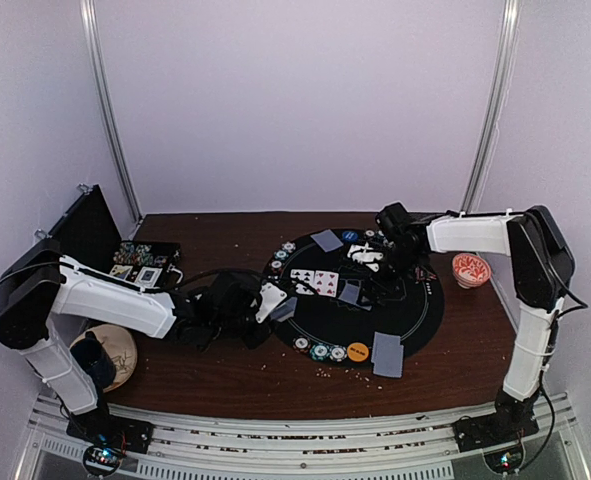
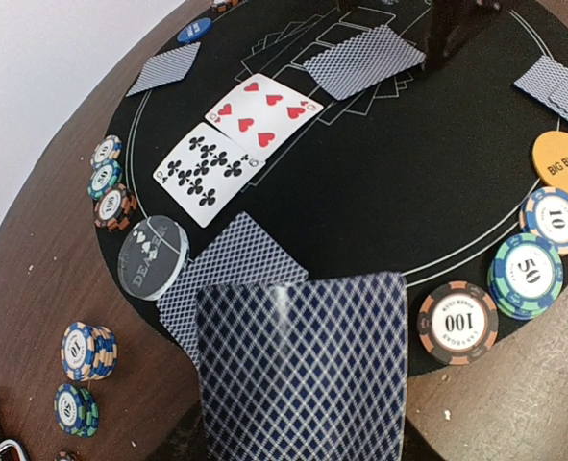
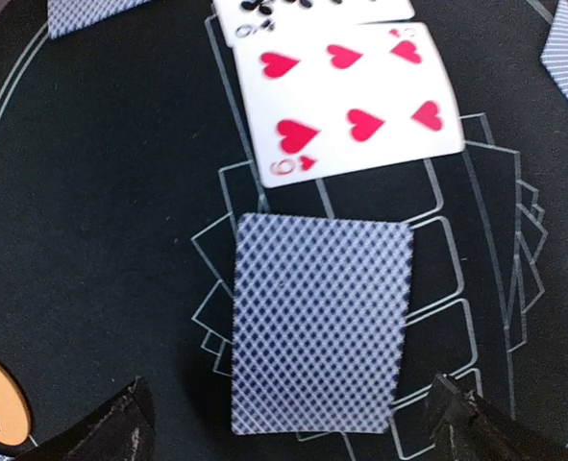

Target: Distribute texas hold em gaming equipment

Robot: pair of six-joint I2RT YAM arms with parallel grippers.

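My left gripper (image 1: 273, 312) is shut on a face-down card (image 2: 301, 375) at the poker mat's left edge, over another face-down card (image 2: 226, 250). My right gripper hangs open above a face-down card (image 3: 318, 317) at the mat's centre. Beside that lie the six of hearts (image 3: 351, 101) and a club card (image 2: 205, 173), face up. Other face-down cards (image 1: 387, 355) lie at the near right and far side. Chip stacks, the orange big blind disc (image 2: 560, 161) and a clear dealer disc (image 2: 154, 256) are around the rim.
A bowl of red and white contents (image 1: 471, 268) sits right of the mat. An open black case (image 1: 85, 225), a box (image 1: 145, 260) and a mug (image 1: 93, 362) on a round board are at the left. The table's back left is taken up by the black case and box.
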